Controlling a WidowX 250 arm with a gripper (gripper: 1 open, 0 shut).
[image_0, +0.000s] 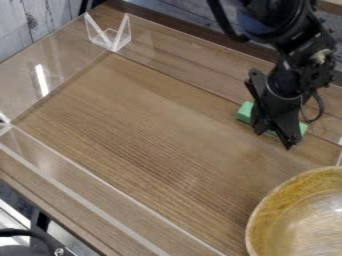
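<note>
My black gripper (278, 130) reaches down from the upper right onto a green object (250, 112) lying on the wooden table near its right side. The fingertips are at the green object, which is partly hidden behind them. Whether anything is between the fingers is hard to tell.
A large yellow bowl (297, 222) sits at the bottom right. A clear V-shaped holder (110, 32) stands at the upper left. The middle and left of the table (120, 130) are clear.
</note>
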